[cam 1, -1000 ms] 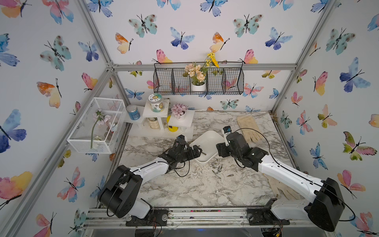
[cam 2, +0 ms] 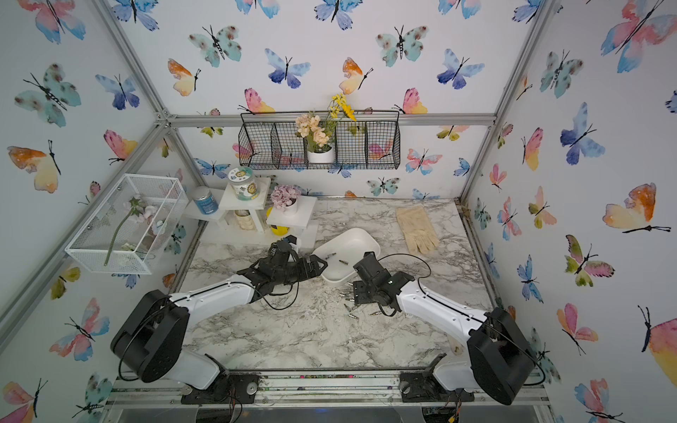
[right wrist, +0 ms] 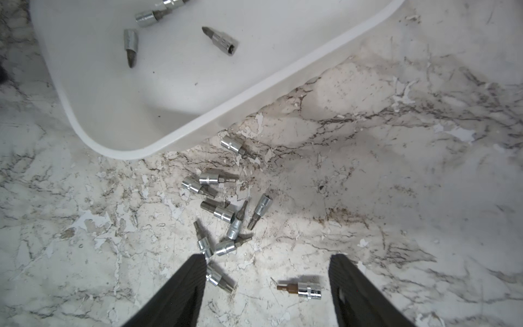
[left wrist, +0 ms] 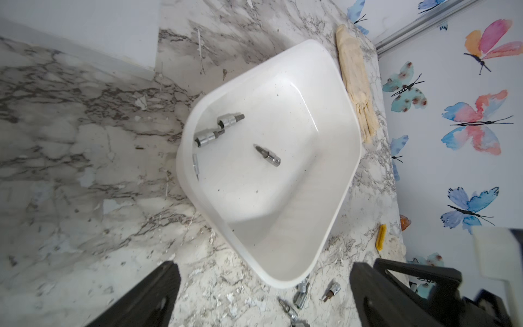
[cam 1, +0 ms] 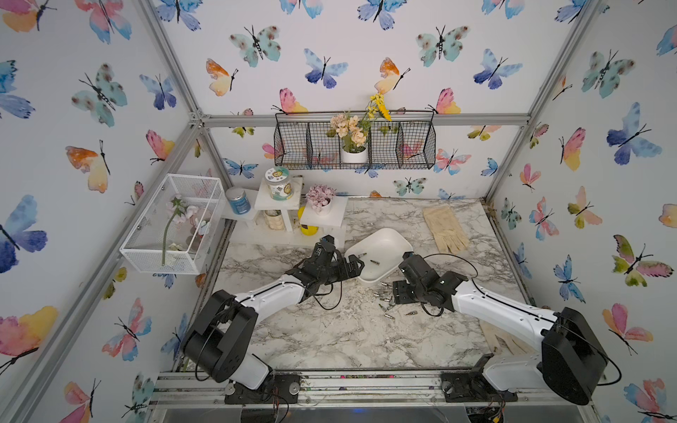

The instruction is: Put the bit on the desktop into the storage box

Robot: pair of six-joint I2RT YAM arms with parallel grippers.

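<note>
The white storage box (left wrist: 294,234) holds several metal bits, among them a dark-tipped bit (left wrist: 267,155). On the marble desktop just in front of it lies a loose cluster of silver bits (right wrist: 223,213), with a copper-coloured bit (right wrist: 299,290) a little apart. My left gripper is open over the box's left end, nothing between its fingers. My right gripper stands open above the loose bits, the copper-coloured one lying in view between its fingertips.
White shelves (cam 1: 328,211) with cans and flowers stand at back left; a wire basket (cam 1: 384,144) hangs on the back wall. Gloves (cam 1: 444,229) lie at back right. The desktop's front is mostly clear.
My right gripper has moved down and toward the front, over the loose bits. The left arm has shifted slightly. The box has moved slightly toward the back right since a second ago.
</note>
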